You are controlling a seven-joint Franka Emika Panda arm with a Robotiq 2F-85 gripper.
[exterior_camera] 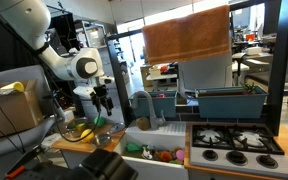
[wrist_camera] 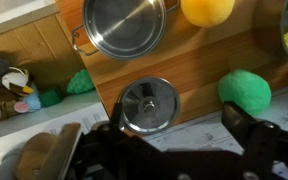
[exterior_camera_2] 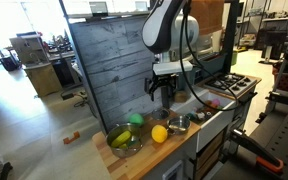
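Note:
My gripper hangs above the wooden counter [wrist_camera: 199, 62], its two dark fingers spread apart at the bottom of the wrist view. A round lid [wrist_camera: 150, 105] with a small knob lies on the counter below, between the fingers as the wrist view shows it. Beyond it is a steel pot [wrist_camera: 124, 25], which looks empty. A green rounded object [wrist_camera: 244, 91] rests to the right of the lid, and an orange round object [wrist_camera: 208, 10] sits near the pot. In exterior view 2 the gripper [exterior_camera_2: 161, 92] is clearly above these things, touching none.
A second pot [exterior_camera_2: 127, 142] with yellow things in it stands at the counter's left end. The sink [exterior_camera: 154, 153] holds several toys, and a stove [exterior_camera: 236, 140] lies to its right. A grey partition [exterior_camera_2: 94, 70] stands close behind the counter.

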